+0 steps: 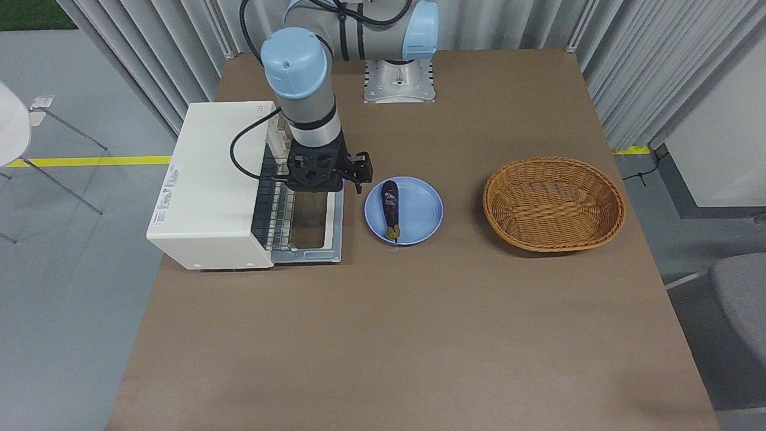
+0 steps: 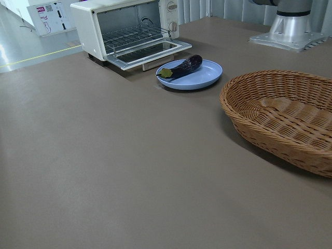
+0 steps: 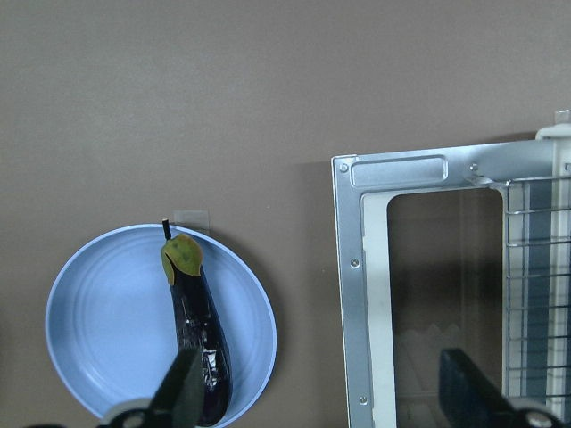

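My gripper hangs above the open door of the white toaster oven [image 1: 208, 183], beside a blue plate [image 1: 420, 212]. In the wrist view its two dark fingers stand wide apart, with part of the plate, table and door edge seen between them. A dark eggplant [image 1: 389, 205] with a green cap lies on the plate, left of the door [image 3: 352, 285] in the wrist view. The oven's wire rack [image 2: 129, 37] shows inside. The gripper itself is out of the left camera view.
A wicker basket [image 1: 553, 205] stands to the right of the plate. The front half of the table [image 1: 409, 337] is clear. The arm's base [image 1: 398, 90] is at the back edge.
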